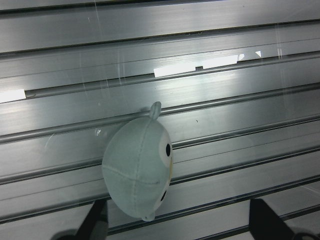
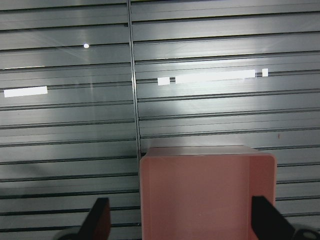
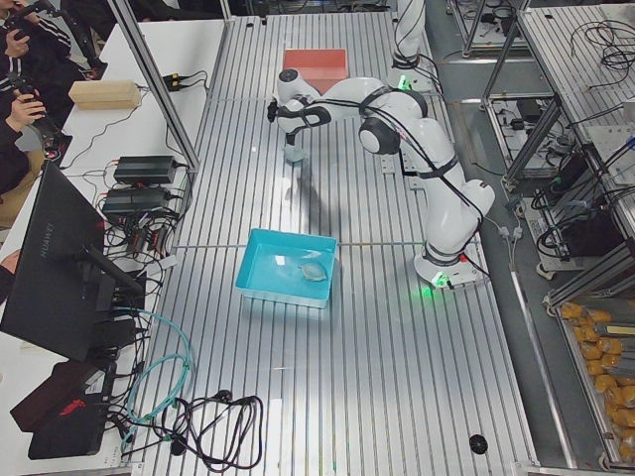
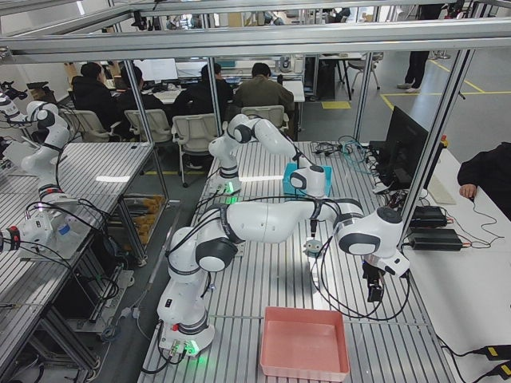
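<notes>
A pale blue-grey plush toy [image 1: 135, 165] with eyes lies on the slatted table, also seen small in the left camera view [image 3: 295, 157]. My left gripper hangs just above it, open, with the toy below and between its fingertips, not visibly held. My right gripper stands open beside the pink bin [image 2: 195, 195], nothing between its fingers; in the right camera view it is off the bin's far right corner. A second pale plush [image 3: 312, 271] lies in the teal bin [image 3: 260, 268].
The pink bin [image 4: 303, 343] sits at the right arm's end of the table. Coiled cables [image 3: 218, 426] and a monitor [image 3: 55, 268] are along one side. The table between the bins is mostly clear.
</notes>
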